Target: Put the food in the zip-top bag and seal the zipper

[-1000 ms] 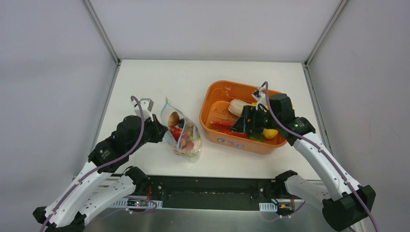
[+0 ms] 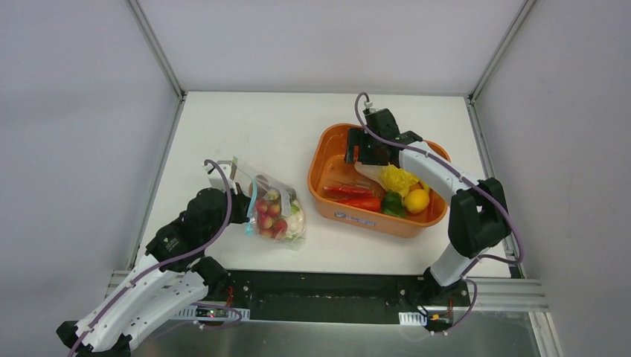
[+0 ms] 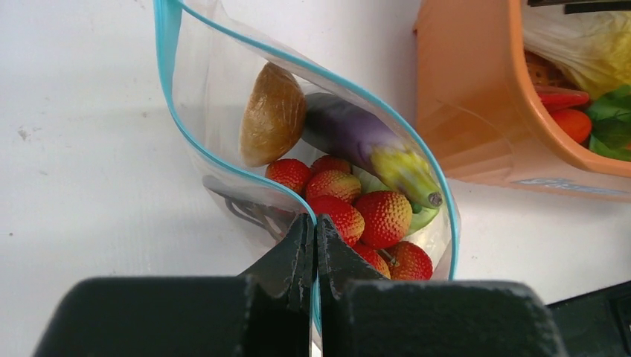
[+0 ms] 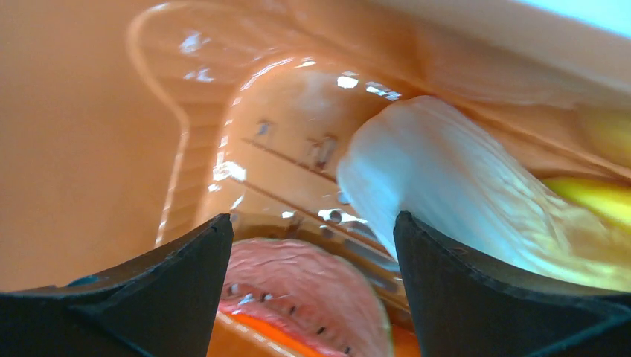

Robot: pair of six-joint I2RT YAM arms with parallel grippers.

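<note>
The zip top bag [image 2: 277, 216] lies left of the bin, holding red fruits [image 3: 383, 219], an eggplant [image 3: 350, 130] and a brown item [image 3: 271, 111]. My left gripper is shut on its blue-rimmed edge, and the mouth gapes in the left wrist view. My right gripper is part open inside the orange bin [image 2: 327, 210], over a pale leafy vegetable [image 4: 454, 186], with nothing clearly between its fingers.
The bin also holds a watermelon slice, a red pepper [image 2: 350, 201], a green pepper [image 2: 394, 204], a lemon [image 2: 417, 201] and yellow items [image 2: 398, 177]. The white table is clear behind the bag.
My right gripper has moved back and left, deeper over the bin. My left gripper and the held bag edge have shifted slightly left.
</note>
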